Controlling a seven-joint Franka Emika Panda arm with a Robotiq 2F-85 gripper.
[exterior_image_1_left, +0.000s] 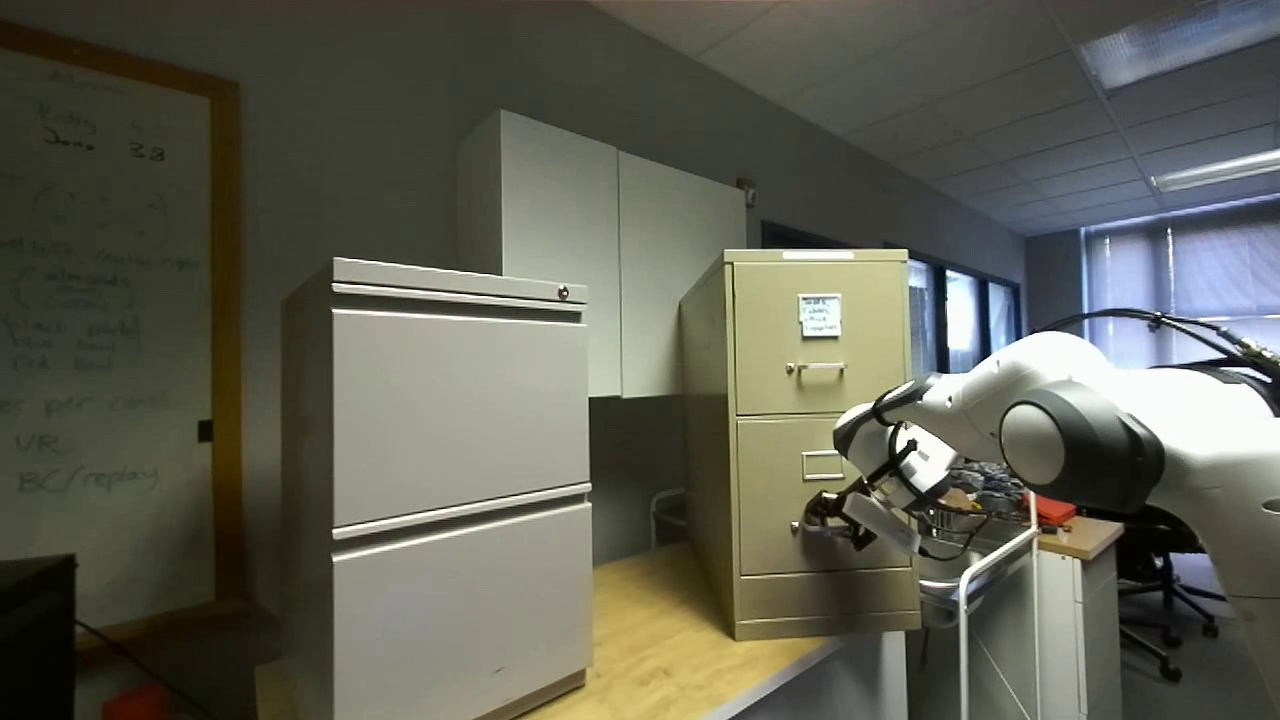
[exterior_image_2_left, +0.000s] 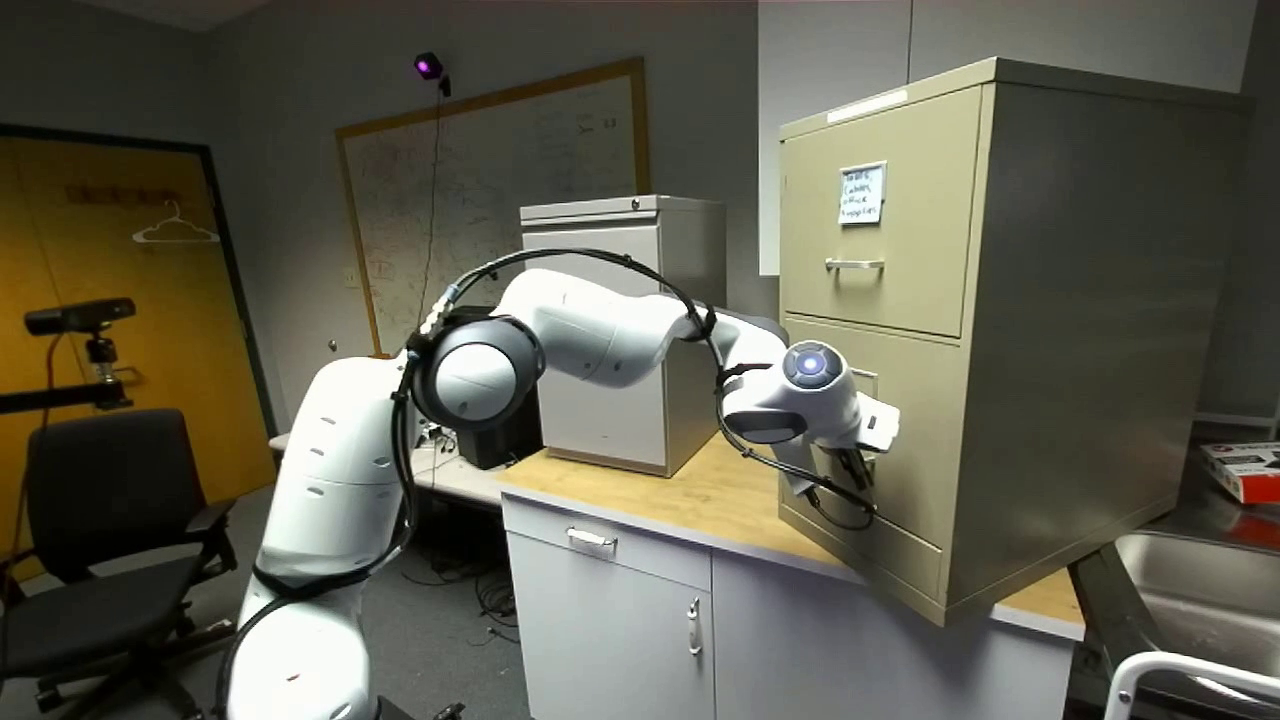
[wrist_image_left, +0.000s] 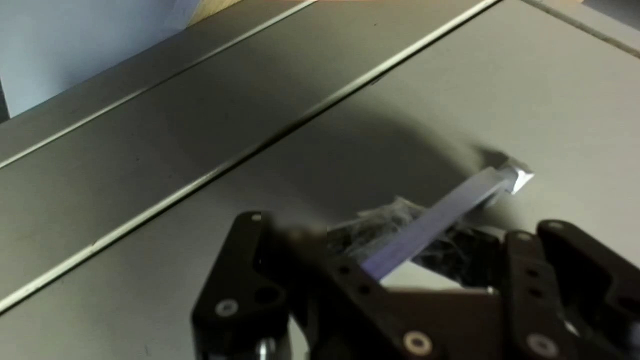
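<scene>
The tan filing cabinet has both its drawers closed. My gripper is at the lower drawer, low on its front, at the handle. In the wrist view the metal handle runs diagonally across my taped fingertips, which show on its far side, close to the drawer face. The fingers look shut, and nothing can be made out clamped between them. The handle's lower end is hidden behind the black finger mounts. Above, the upper drawer handle is free.
A light grey two-drawer cabinet stands to the left on the same wooden counter. On the right in the second exterior view is a sink, with a white rail near it. Room in front of the tan cabinet looks clear.
</scene>
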